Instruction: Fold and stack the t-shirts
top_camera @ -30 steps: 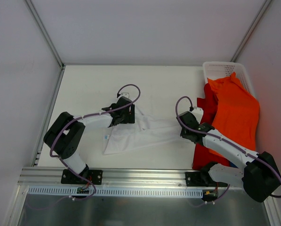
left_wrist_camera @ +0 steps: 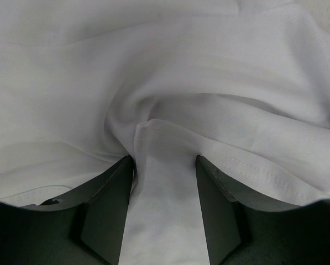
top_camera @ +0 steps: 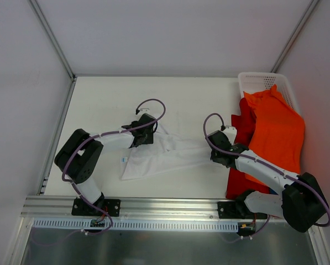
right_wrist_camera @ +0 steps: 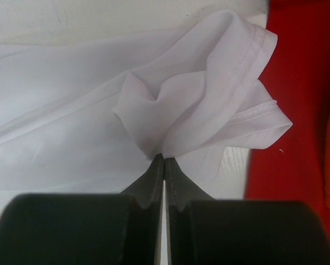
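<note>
A crumpled white t-shirt (top_camera: 165,160) lies spread across the middle of the board. My left gripper (top_camera: 144,142) is down on its left part; in the left wrist view its fingertips (left_wrist_camera: 200,165) sit part open on the fabric, a raised fold between them. My right gripper (top_camera: 219,160) is at the shirt's right end, shut on a bunched fold of white fabric (right_wrist_camera: 187,105) in the right wrist view.
Red (top_camera: 236,182) and orange (top_camera: 278,135) shirts are piled on the right, partly over a white basket (top_camera: 253,81) at the back right. The back of the board (top_camera: 153,88) is clear.
The left arm has shifted very slightly. The right gripper has moved slightly toward the front left, still at the shirt's end.
</note>
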